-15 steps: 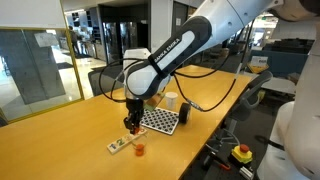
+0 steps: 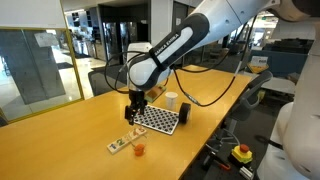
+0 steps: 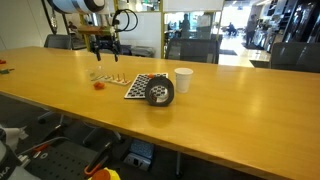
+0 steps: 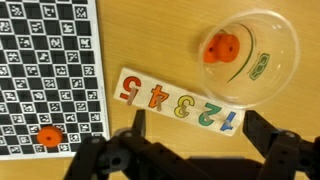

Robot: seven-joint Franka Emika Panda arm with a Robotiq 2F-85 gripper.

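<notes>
My gripper is open, its dark fingers apart with nothing between them. In the wrist view they hang over a pale wooden strip [image 4: 172, 105] with coloured digits and small pegs. At the upper right of that view stands a clear round container [image 4: 264, 92] with orange-red pieces [image 4: 222, 48] inside. A black-and-white checkered board [image 4: 48, 68] lies to the left, with one orange-red disc [image 4: 49, 136] on it. Exterior view 1 shows the gripper [image 2: 139, 104] raised above the table.
Beyond the checkered board stand a black roll [image 3: 160, 90] and a white cup [image 3: 183, 78]. Much of the orange tabletop [image 3: 240, 115] to their right is bare. A red button [image 2: 243, 148] sits near the robot base.
My gripper has risen from close above the numbered strip and shifted slightly towards the checkered board. The strip and the container stand where they were.
</notes>
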